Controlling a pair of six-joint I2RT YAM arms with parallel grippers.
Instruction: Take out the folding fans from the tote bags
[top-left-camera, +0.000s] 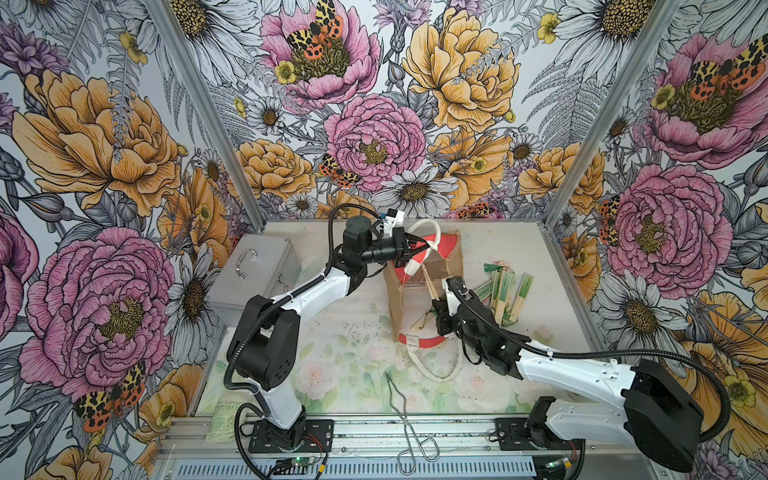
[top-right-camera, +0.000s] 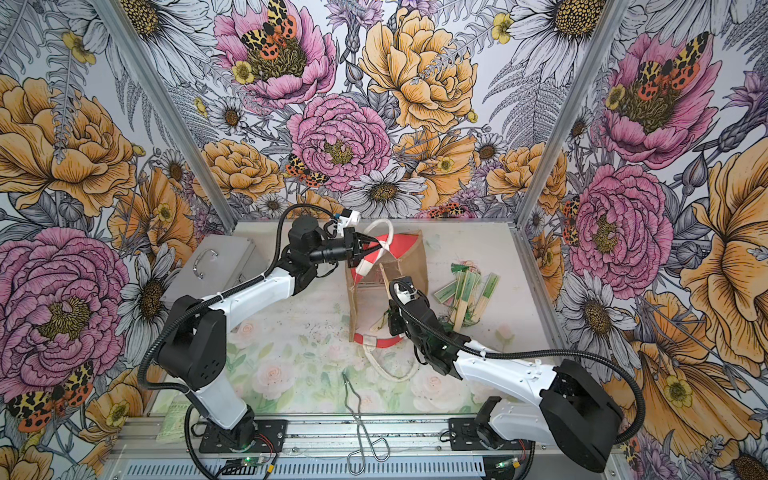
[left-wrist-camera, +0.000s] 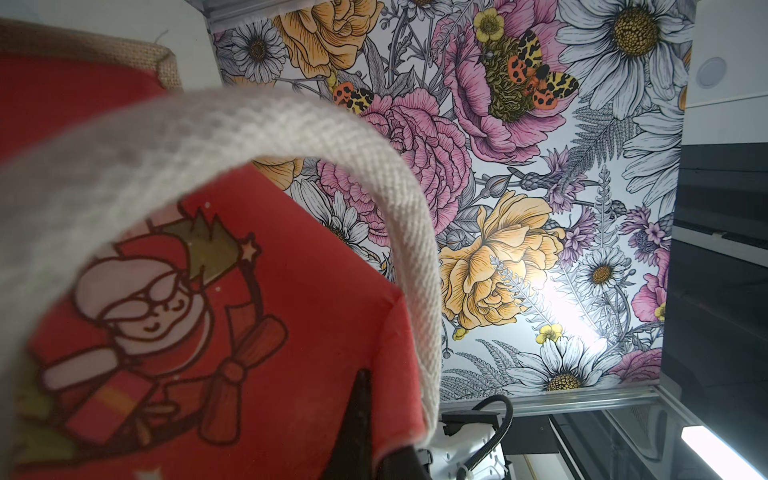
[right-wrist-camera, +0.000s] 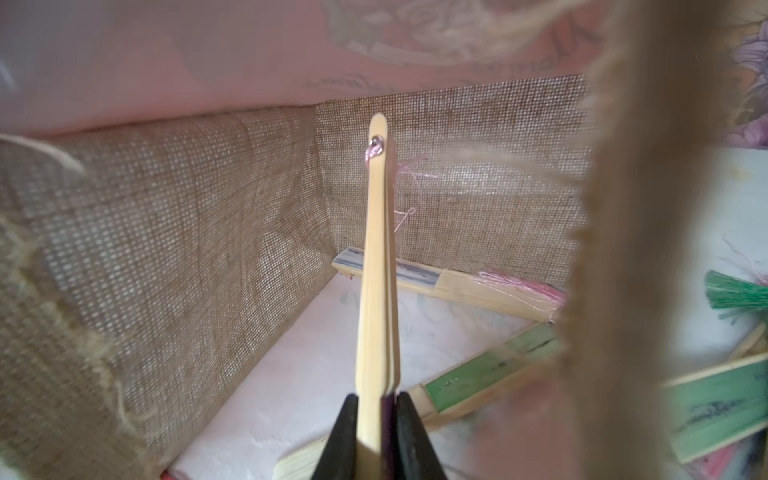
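The burlap tote bag (top-left-camera: 396, 308) lies on its side mid-table, with a red printed panel (left-wrist-camera: 280, 280) and white handles. My left gripper (top-left-camera: 421, 246) is at its far upper end, shut on the red edge beside the handle (left-wrist-camera: 408, 208). At the bag's right side is my right gripper (top-left-camera: 441, 312); a pale wooden folding fan (right-wrist-camera: 376, 280) stands up between its fingers, which touch both sides of it. Farther in, another fan (right-wrist-camera: 460, 289) with a pink tassel lies along the burlap wall, and a green-papered fan (right-wrist-camera: 492, 368) lies in front of it.
Several green-papered fans (top-left-camera: 502, 292) lie piled on the table to the right of the bag. A grey metal box (top-left-camera: 248, 268) stands at the back left. Metal tongs (top-left-camera: 406, 432) lie at the front edge. The left front of the table is clear.
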